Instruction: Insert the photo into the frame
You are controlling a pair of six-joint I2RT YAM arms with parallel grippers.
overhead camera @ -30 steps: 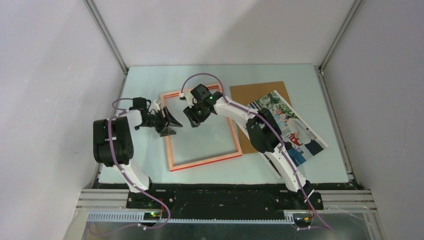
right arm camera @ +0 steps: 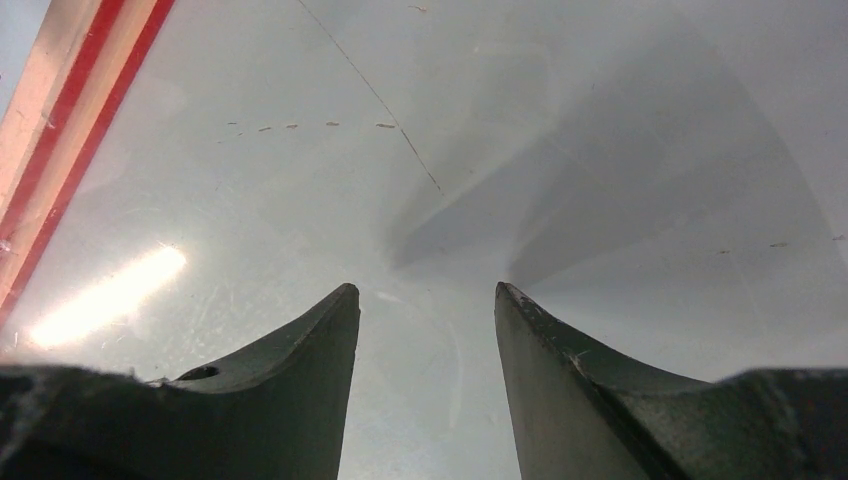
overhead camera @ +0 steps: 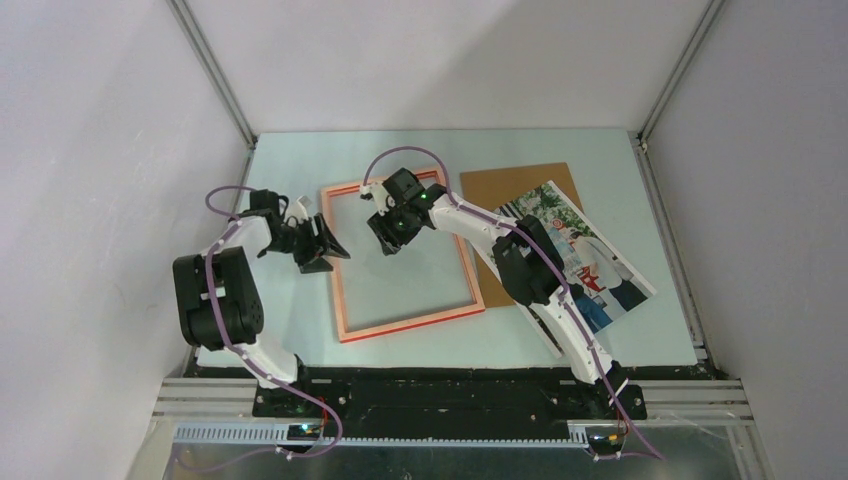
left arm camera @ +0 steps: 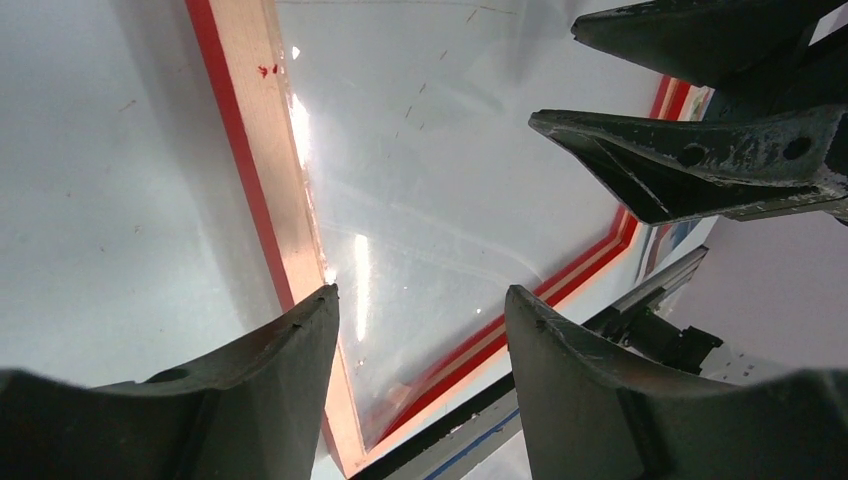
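The empty-looking frame (overhead camera: pixel 400 320), pale wood with a red edge and a clear pane, lies left of centre. My left gripper (overhead camera: pixel 325 245) is open over its left rail (left arm camera: pixel 262 120), nothing between the fingertips. My right gripper (overhead camera: pixel 385 235) hovers over the pane (right arm camera: pixel 200 200), its fingers apart with only pane visible between them (right arm camera: pixel 427 295). The photo (overhead camera: pixel 590 260) lies to the right, partly under my right arm, with a brown board beneath it.
A brown board (overhead camera: pixel 510 180) lies right of the frame, under the prints. The light table (overhead camera: pixel 330 150) is clear along its back and at the front left. White walls enclose the sides and back.
My left arm and gripper have moved a little to the left, away from the middle of the frame. The right arm has not visibly moved.
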